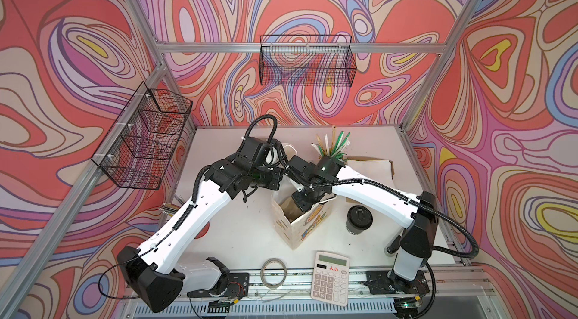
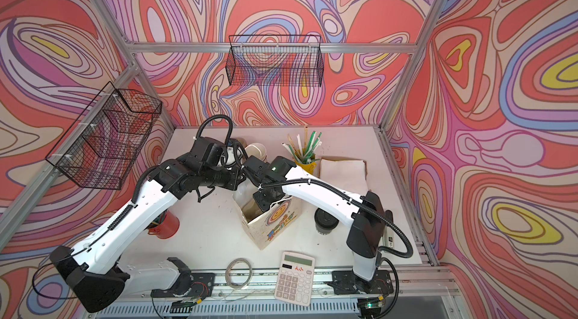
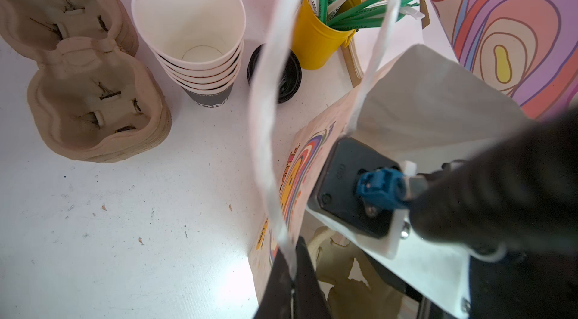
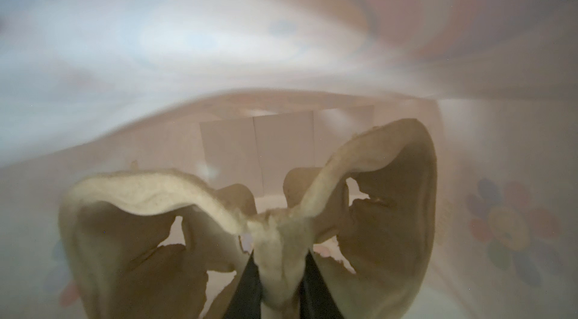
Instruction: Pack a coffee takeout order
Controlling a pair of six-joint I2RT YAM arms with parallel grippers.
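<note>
An open patterned paper bag [image 1: 287,227] stands upright mid-table. My left gripper is at its left rim, shut on the white bag handle [image 3: 266,132], which runs down between its fingertips. Deep inside the bag, my right gripper is shut on the middle ridge of a brown pulp cup carrier [image 4: 388,222]. The carrier lies within the bag walls; whether it rests on the bottom cannot be told. Right of the bag stands a black cup [image 1: 359,218] with a black lid.
Behind the bag are more pulp carriers [image 3: 99,108], a stack of paper cups [image 3: 189,12], a black lid [image 3: 290,78] and a yellow bucket [image 3: 316,39] of straws. A calculator [image 1: 330,280] lies at the front edge. The table left of the bag holds a red mug.
</note>
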